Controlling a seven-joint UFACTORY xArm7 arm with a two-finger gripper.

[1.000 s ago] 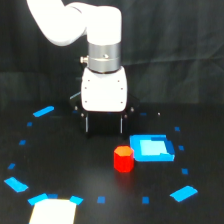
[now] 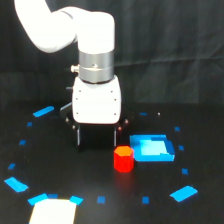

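Note:
My white arm comes down from the top left, and the gripper [image 2: 97, 143] at its end points downward over the dark table. Its two dark fingers are hard to make out, but they appear well apart with nothing visible between them. A red, roughly six-sided block [image 2: 123, 159] sits on the table, to the right of and below the gripper in the view. Right beside it is a blue square tray or frame [image 2: 168, 156] with a paler blue and white inside. Whether the gripper's right finger is in front of the block or behind it, I cannot tell.
A white square [image 2: 52, 212] lies at the bottom left. Light blue strips are on the table at the left [image 2: 16, 185], far left [image 2: 43, 112] and right [image 2: 184, 193]. Small blue marks dot the dark surface, which is otherwise clear.
The arm and gripper have moved a little left and down in the view. The red block and blue tray have not moved.

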